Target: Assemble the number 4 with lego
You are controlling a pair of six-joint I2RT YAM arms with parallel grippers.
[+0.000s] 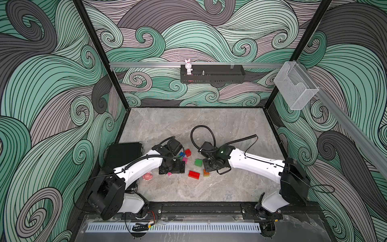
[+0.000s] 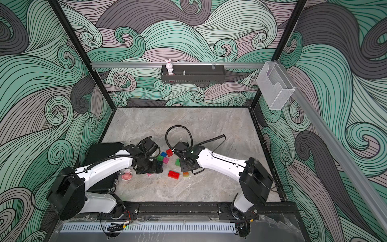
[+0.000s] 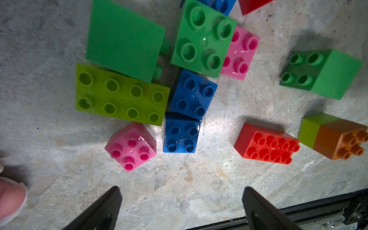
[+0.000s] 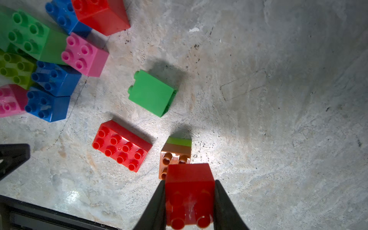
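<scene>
A red brick (image 4: pixel 189 187) is pinched between the fingers of my right gripper. In the right wrist view it partly covers an orange brick (image 4: pixel 175 152) joined to a lime one. To the left lies a separate long red brick (image 4: pixel 121 146), studs up; a green brick (image 4: pixel 152 93) rests on its side behind. My left gripper stands open and empty. Beyond its fingers lie two blue bricks (image 3: pixel 194 94), a pink brick (image 3: pixel 130 146), a long lime brick (image 3: pixel 121 94) and two green bricks (image 3: pixel 203 38).
More bricks, including another pink brick (image 4: pixel 85 54) and another red brick (image 4: pixel 101 16), crowd the pile's far edge. A pink toy (image 1: pixel 147 176) sits near a black case (image 1: pixel 121 155) at left. Bare table lies right and behind.
</scene>
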